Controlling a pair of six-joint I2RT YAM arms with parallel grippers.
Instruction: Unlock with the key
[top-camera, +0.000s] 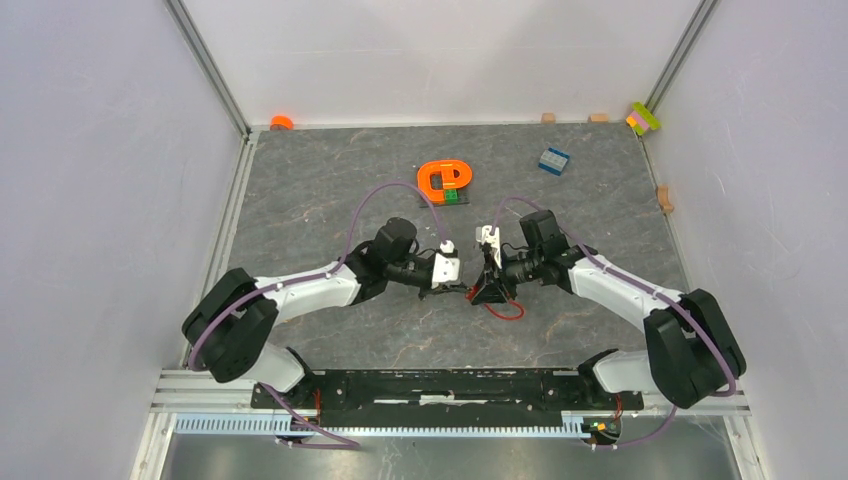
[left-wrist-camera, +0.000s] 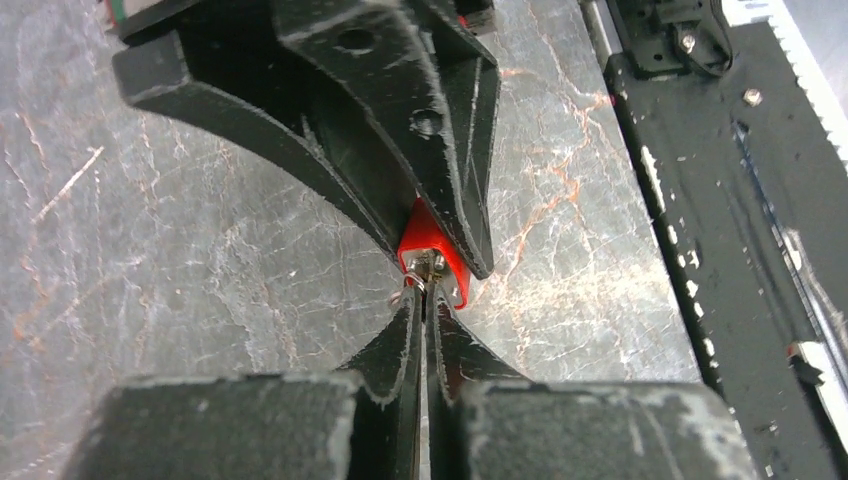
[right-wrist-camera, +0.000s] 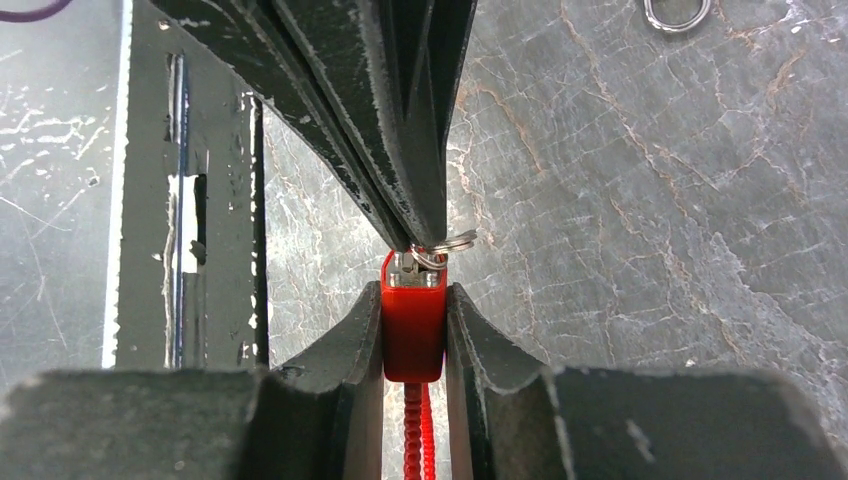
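A red lock (right-wrist-camera: 413, 335) is gripped between the fingers of my right gripper, its metal face toward the left gripper. From the lock a red cord (top-camera: 512, 316) loops down, clear in the top view. My left gripper is shut with its fingertips right at that metal face. Small key rings (right-wrist-camera: 452, 243) poke out beside these tips, so the key seems pinched there. The key's blade is hidden; I cannot tell whether it sits in the keyhole. In the top view both grippers meet over the table's middle.
Behind the arms sits an orange toy piece with a green block (top-camera: 444, 180). Farther right lies a blue block (top-camera: 554, 161). A metal ring (right-wrist-camera: 677, 14) shows at the top of the right wrist view. The table around the grippers is mostly bare.
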